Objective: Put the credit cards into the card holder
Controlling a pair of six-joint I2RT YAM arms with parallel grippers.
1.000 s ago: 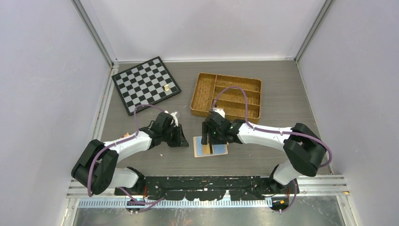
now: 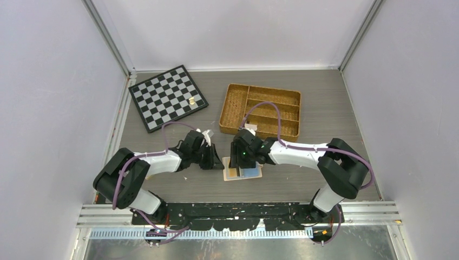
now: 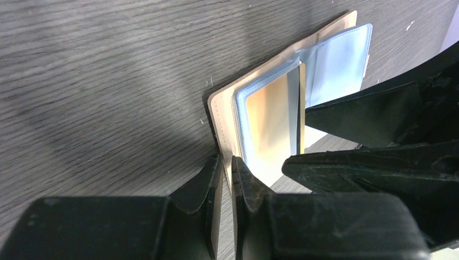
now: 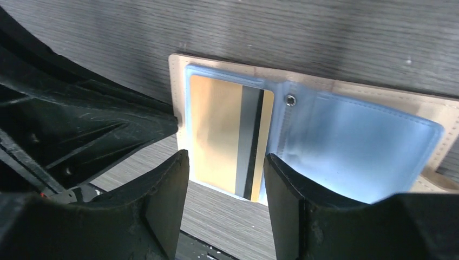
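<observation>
In the right wrist view the card holder point(image 4: 352, 142) lies open on the table, blue panels on a tan backing. A gold card point(image 4: 216, 127) with a black stripe sits in its left window pocket, its right end slightly out by the fold. Straddling that window, my right gripper is open, its right finger by the card's outer end. At the holder's left tan edge, my left gripper is closed down with that edge between its fingertips. The top view shows both grippers over the holder, hiding part of it.
Behind the arms stands a wicker tray point(image 2: 233, 105) with compartments, a pale item at its front edge. A chessboard point(image 2: 168, 97) with one small piece lies at the back left. Table on either side of the arms is clear.
The card has slid left within the holder's window pocket. My left gripper has come right to the holder's edge. My right gripper has shifted slightly left.
</observation>
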